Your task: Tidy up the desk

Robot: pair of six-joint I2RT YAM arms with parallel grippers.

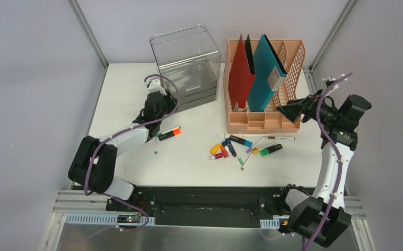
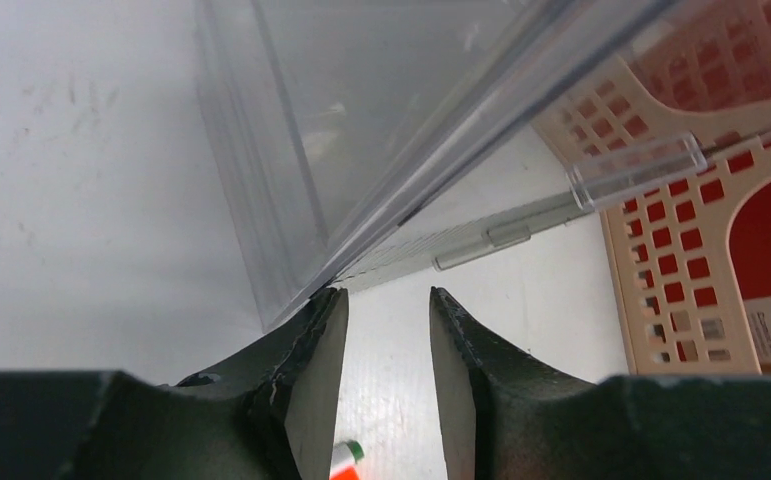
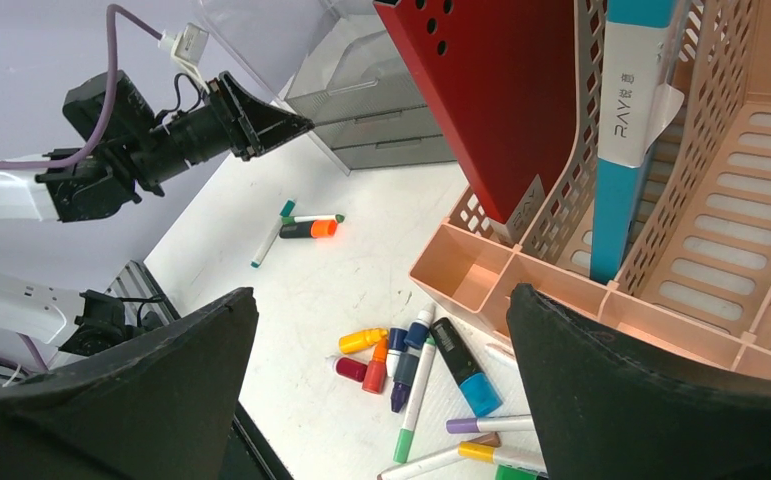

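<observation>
The clear plastic drawer box (image 1: 186,63) stands at the back left. My left gripper is at its front-left edge; its left finger lies against the clear panel's edge, and whether the fingers grip it I cannot tell. The peach organizer (image 1: 264,125) holds a red binder (image 1: 239,78) and a teal binder (image 1: 264,73). My right gripper stands open beside its right front, nothing held. Loose markers and small bottles lie in front of the organizer, including a cyan-capped black marker (image 3: 458,360). An orange-capped marker (image 1: 170,133) lies below the left gripper.
The table (image 1: 188,167) is clear along its front and at the left. A dark strip runs along the front edge. The right arm stands at the table's right edge.
</observation>
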